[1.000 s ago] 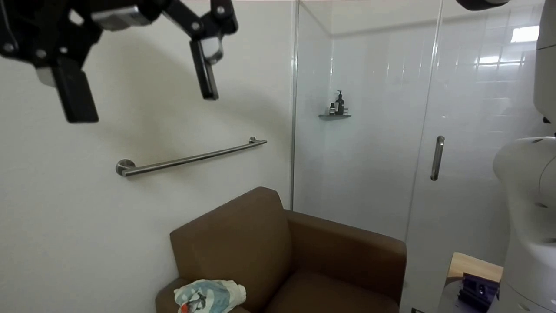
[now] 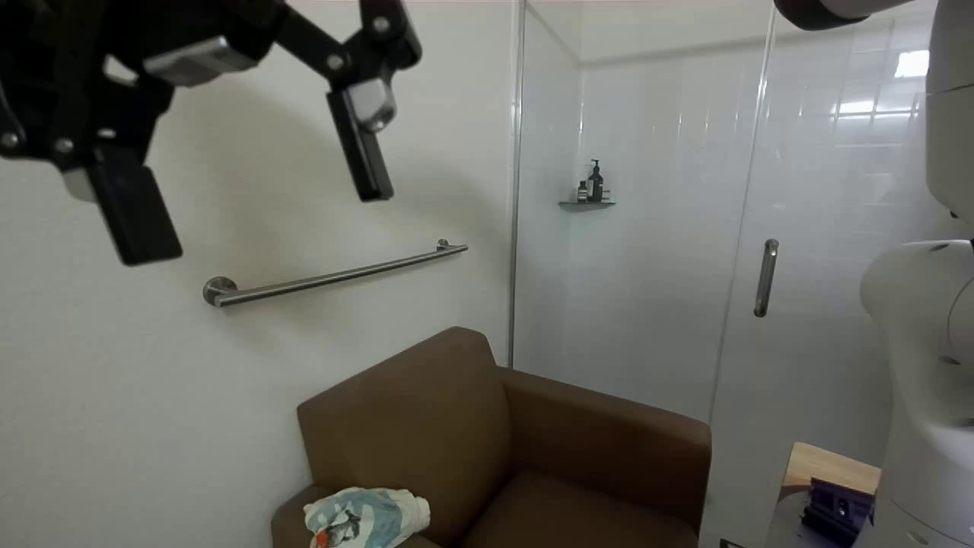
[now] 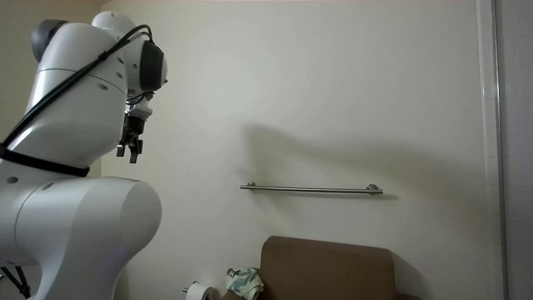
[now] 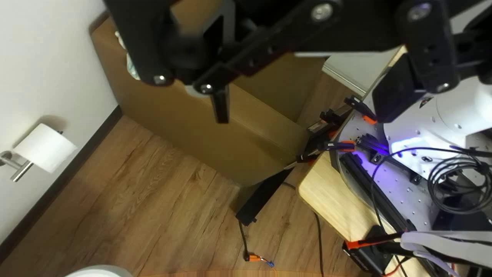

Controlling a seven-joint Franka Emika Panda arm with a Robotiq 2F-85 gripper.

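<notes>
My gripper (image 2: 265, 224) stands open in exterior view 1, its two black fingers wide apart and only wall behind the gap. In exterior view 2 the gripper (image 3: 127, 156) hangs fingers down at the left, beside the white arm. A patterned blue and white cloth (image 2: 367, 517) lies crumpled on the brown armchair's near arm, well below my fingers. The same cloth (image 3: 245, 282) shows at the chair's left in exterior view 2. In the wrist view the gripper covers most of the cloth.
A metal towel bar (image 2: 342, 278) is fixed to the wall above the brown armchair (image 2: 411, 411). The glass shower door has an upright handle (image 2: 765, 278). A toilet paper roll (image 4: 45, 147) sticks out from the wall. Cables and clamps crowd the wooden robot stand (image 4: 341, 198).
In exterior view 1 my gripper has come lower in the picture and slightly right, still open. The upper arm at the right edge has shifted a little. The cloth and chair have stayed put.
</notes>
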